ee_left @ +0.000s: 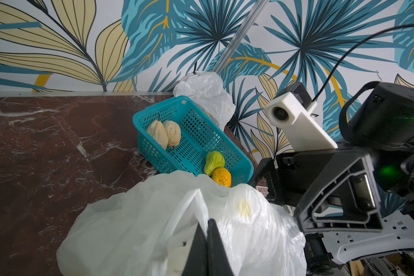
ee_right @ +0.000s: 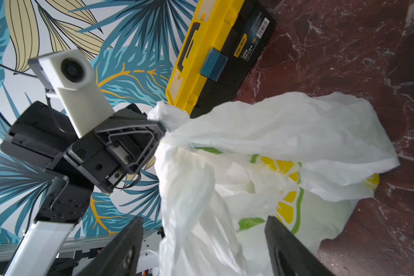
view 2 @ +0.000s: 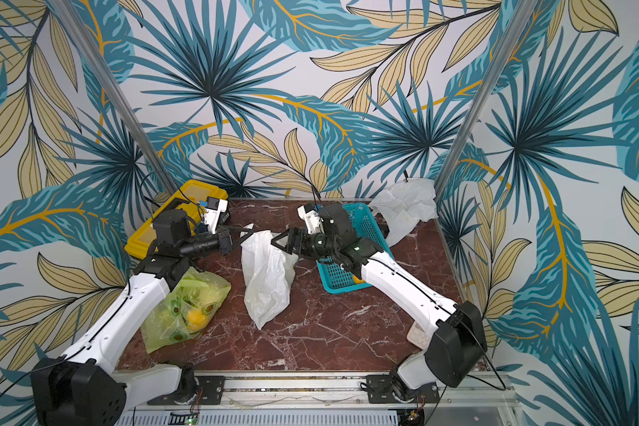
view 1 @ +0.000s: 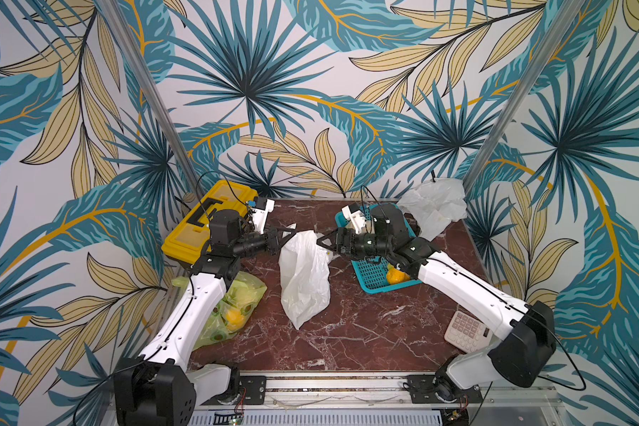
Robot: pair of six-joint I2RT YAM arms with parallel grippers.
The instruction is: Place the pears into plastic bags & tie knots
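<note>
A white plastic bag point(view 1: 306, 280) hangs crumpled over the middle of the table, a green and yellow print point(ee_right: 287, 207) on its side. My left gripper is shut on the bag's upper edge, the thin film rising to its fingertips. On the other side my right gripper stands open, with a loose fold of the bag point(ee_right: 188, 193) running between its fingers but not clamped. What the bag holds is hidden. No pear can be made out clearly; a green-yellow fruit point(ee_left: 214, 162) lies in the teal basket point(ee_left: 149, 112).
Also in the basket are pale dumpling-like items point(ee_left: 164, 133) and an orange fruit point(ee_left: 221, 176). Behind it lies another white bag point(view 1: 435, 202). A yellow-green bag of fruit point(view 2: 184, 312) and a yellow toolbox point(view 1: 191, 234) sit at the left. The front middle tabletop point(view 1: 376, 337) is bare.
</note>
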